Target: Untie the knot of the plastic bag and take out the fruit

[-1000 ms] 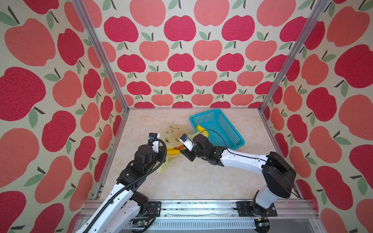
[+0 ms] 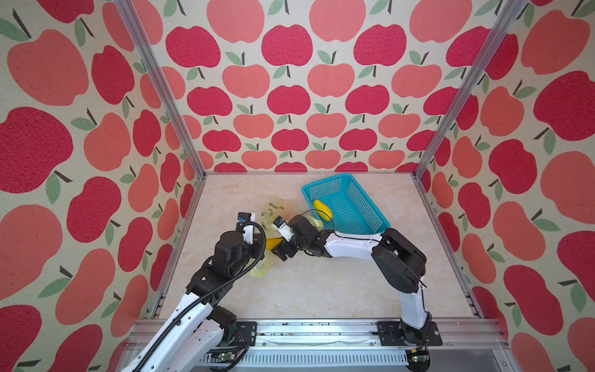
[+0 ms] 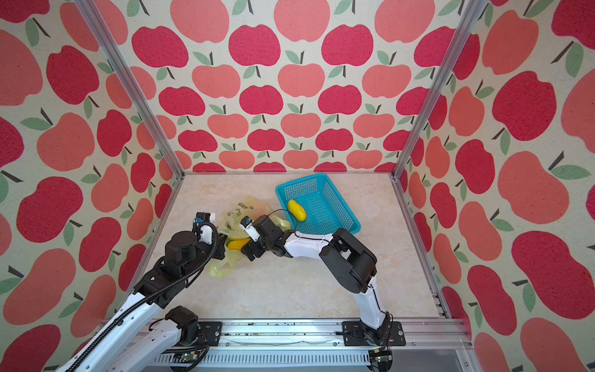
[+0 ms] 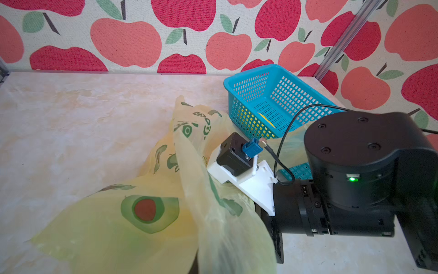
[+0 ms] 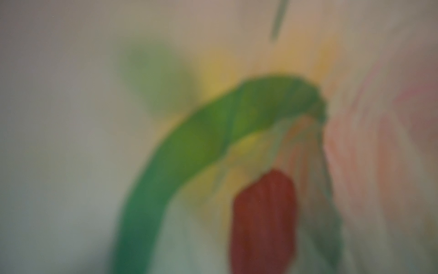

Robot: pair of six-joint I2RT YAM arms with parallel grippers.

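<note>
A pale yellow printed plastic bag (image 2: 275, 207) (image 4: 150, 219) lies crumpled mid-table, with yellow fruit (image 3: 238, 244) in its near part between my grippers. My left gripper (image 2: 257, 248) is down at the bag's left; in the left wrist view bag film hides its fingers, and nothing shows between them. My right gripper (image 2: 282, 248) is at the bag's near right, against the fruit, its fingers mostly hidden in the top views. The right wrist view is filled by blurred bag film (image 5: 273, 214), so its fingers are unseen there.
A blue plastic basket (image 2: 365, 201) stands back right with a yellow fruit (image 2: 322, 209) in it, close behind my right arm. The table (image 2: 372, 285) is clear at front right and back left.
My right arm has moved leftward into the bag and over the yellow fruit, now covering more of it. The left arm is unmoved.
</note>
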